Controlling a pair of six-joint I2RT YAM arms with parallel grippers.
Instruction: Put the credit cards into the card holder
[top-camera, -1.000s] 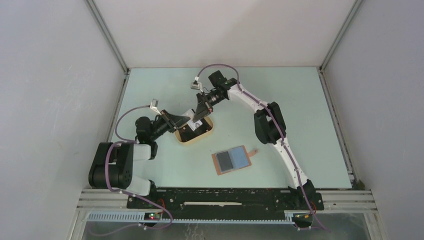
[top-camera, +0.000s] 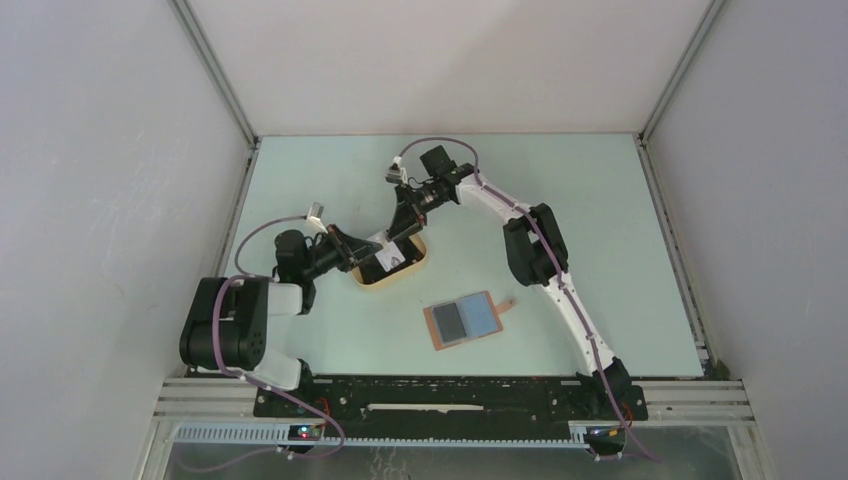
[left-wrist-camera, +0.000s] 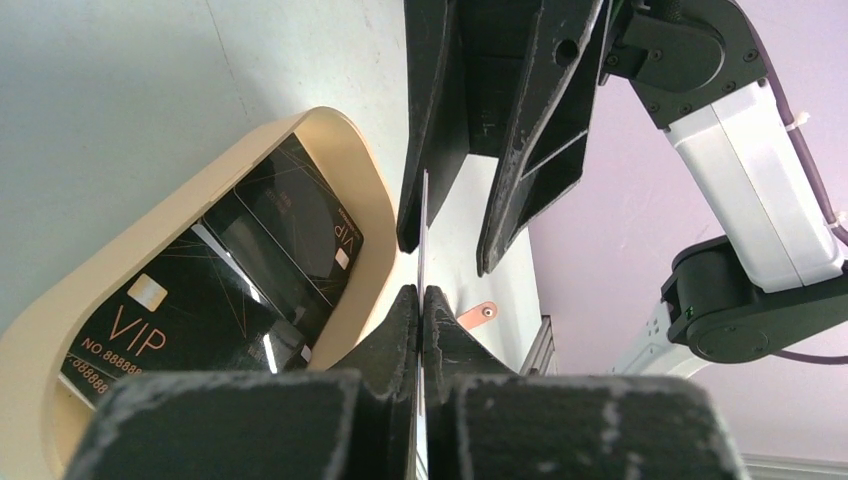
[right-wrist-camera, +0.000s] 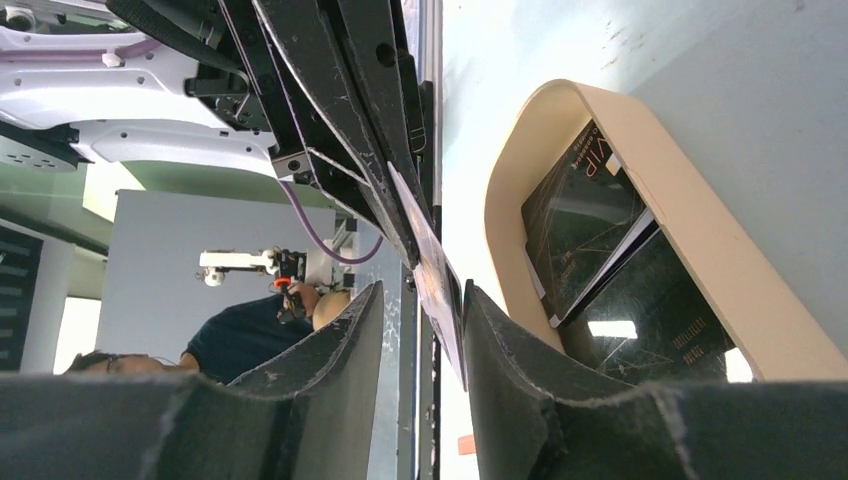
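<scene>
A thin card, pale on the face seen in the right wrist view, is pinched in my left gripper, which is shut on it. In the left wrist view that card stands edge-on. My right gripper is open, its two fingers on either side of the card's free end. Below both grippers, black VIP cards lie in a beige tray. Lying open in the top view is the card holder, brown-edged with blue and grey panels and a small strap.
Lower right of the tray, the card holder lies apart from both arms. The right side of the white table is clear. Both arms reach in close together over the tray, their grippers almost touching.
Both arms have shifted only slightly over the tray, and the card has moved a little with the left gripper. The tray and card holder have stayed in place.
</scene>
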